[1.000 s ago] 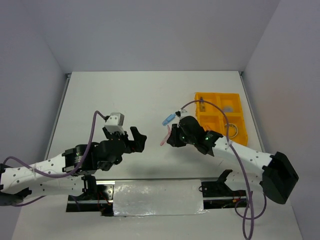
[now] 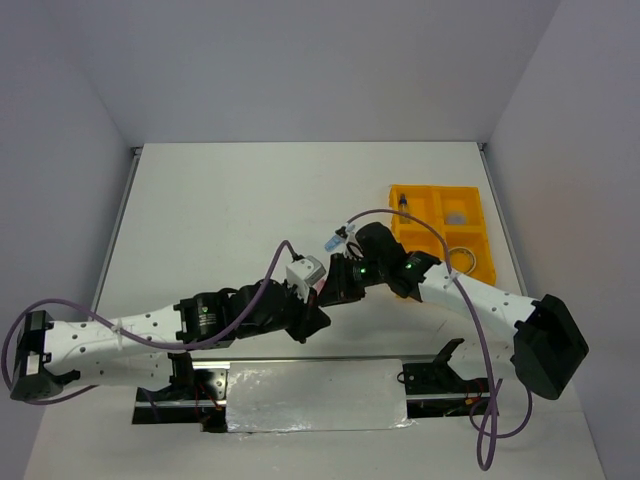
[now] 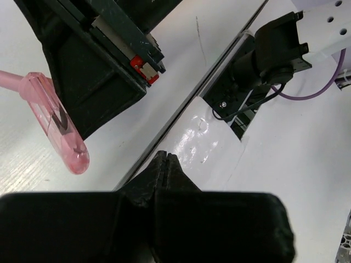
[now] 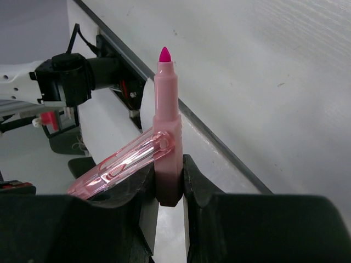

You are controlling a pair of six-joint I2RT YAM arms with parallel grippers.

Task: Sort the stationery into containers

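The pink marker (image 4: 166, 109) is held in my right gripper, tip pointing up in the right wrist view and its clear clip swung out to one side. In the left wrist view the marker's clip (image 3: 57, 125) hangs at the left, beside the dark right gripper. My left gripper is shut, its fingertips together with nothing between them, and the marker lies outside them. From above, the left gripper (image 2: 312, 318) stands close to the right one, largely hiding the marker. A blue marker (image 2: 335, 242) lies on the table just behind.
An orange divided container (image 2: 441, 208) stands at the right back, with a dark item (image 2: 404, 206) and a ring-shaped item (image 2: 463, 252) inside. The left half of the white table (image 2: 210, 220) is clear. Both arms are close together near the middle.
My left gripper has moved right towards the right gripper and gone from open to shut. Its fingers missed the pink marker's clear clip and closed on nothing beside it. The right gripper came forward slightly, still holding the pink marker.
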